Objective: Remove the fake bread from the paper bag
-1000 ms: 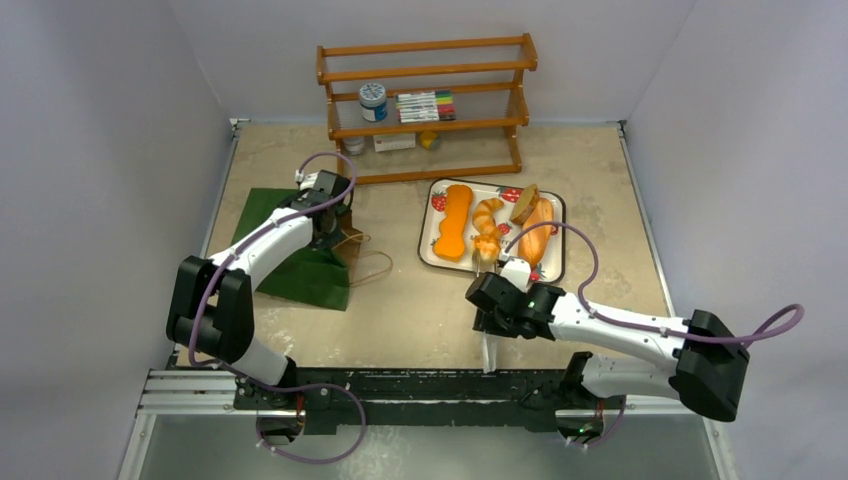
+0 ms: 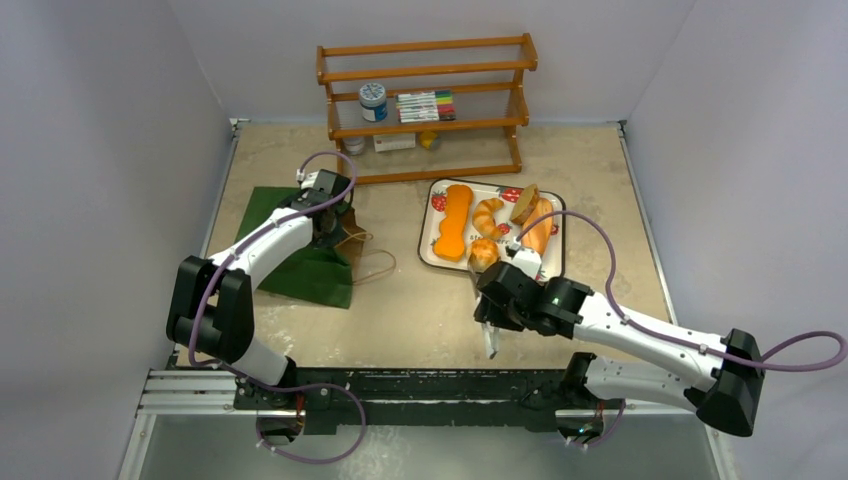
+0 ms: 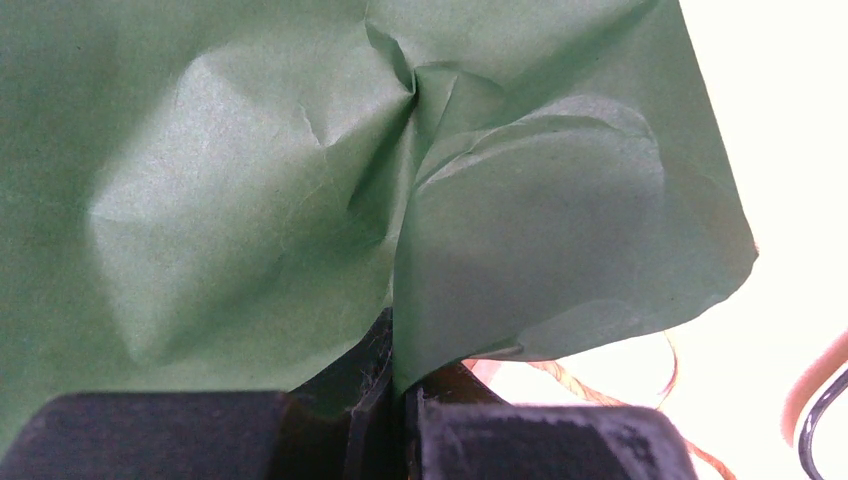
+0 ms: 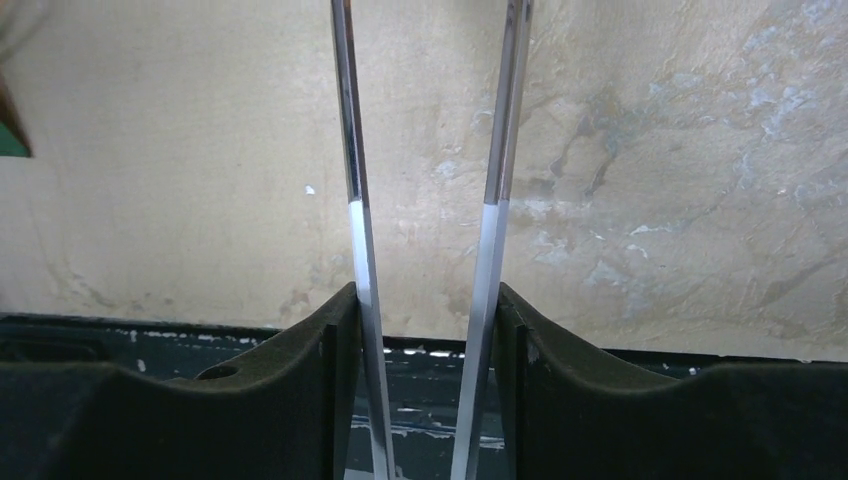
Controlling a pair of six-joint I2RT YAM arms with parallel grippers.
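The green paper bag (image 2: 322,280) lies on its side at the left, its opening and string handles facing right. My left gripper is shut on the bag's edge, and the paper (image 3: 520,230) creases upward from its fingers. My right gripper has its fingers apart, with both arms of metal tongs (image 4: 487,250) between them. Over the tray's near edge, the tongs' far ends are beside a small round bread (image 2: 484,252); I cannot tell whether they touch it. An orange bread (image 2: 454,222), a croissant (image 2: 487,216), a sliced loaf (image 2: 525,204) and a long loaf (image 2: 540,228) lie on the tray.
The strawberry-patterned tray (image 2: 424,234) stands right of centre. Behind it is a wooden rack (image 2: 430,130) holding a jar (image 2: 373,101) and markers (image 2: 425,106). Bare table (image 2: 420,315) stretches between bag and tray.
My right arm has moved slightly right and toward the near side. The tongs now tilt more, and the round bread shows more clearly at the tray's near edge. The left arm holds still.
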